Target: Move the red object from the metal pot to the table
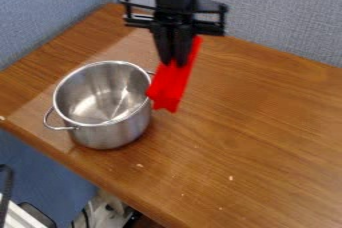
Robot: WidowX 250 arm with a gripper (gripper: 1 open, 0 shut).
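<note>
The red object (171, 84), long and narrow, hangs tilted from my black gripper (175, 56), which is shut on its upper end. Its lower end is level in the picture with the right rim of the metal pot (96, 132), overlapping that rim's edge. How high it is above the table cannot be told exactly. Inside, the pot shows bare metal and looks empty. The wooden table (261, 137) spreads to the right of the pot and the red object.
A wide stretch of table on the right is bare. The pot stands near the table's left edge, with a wire handle (56, 122) sticking out. Grey-blue panels (287, 7) rise behind the table. Cables and a white part lie below at lower left.
</note>
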